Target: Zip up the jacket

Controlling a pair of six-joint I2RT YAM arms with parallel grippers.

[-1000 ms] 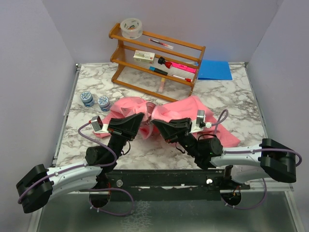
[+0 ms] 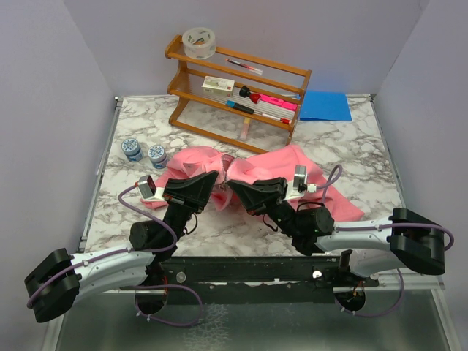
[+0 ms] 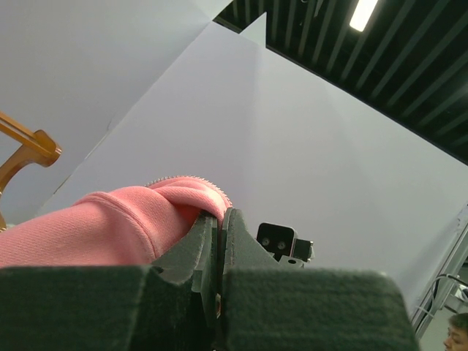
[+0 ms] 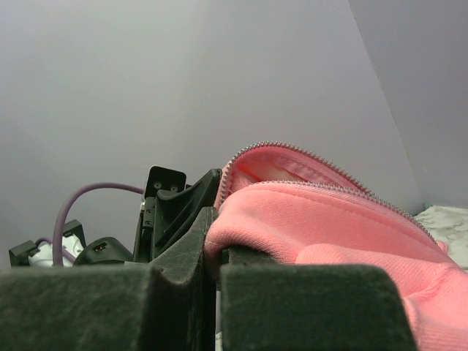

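The pink jacket (image 2: 278,162) lies spread on the table, its front edges lifted where the two arms meet. My left gripper (image 2: 217,175) is shut on a fold of it; in the left wrist view the pink cloth (image 3: 124,219) runs into the tips, with zipper teeth along its upper edge. Close beside it, my right gripper (image 2: 231,184) is shut, and the jacket's edge (image 4: 292,212) enters between its fingertips in the right wrist view. Two toothed zipper edges (image 4: 329,189) curve there, apart from each other. The slider cannot be made out.
Behind the jacket stands a wooden rack (image 2: 219,135) with tape, a box and pens. Two small jars (image 2: 131,150) are at the left, and a blue folder (image 2: 325,106) lies at the back right. Bare marble shows along the front and right.
My right gripper and arm have shifted very slightly left since about a second ago. The left arm and the rest of the scene look unchanged.
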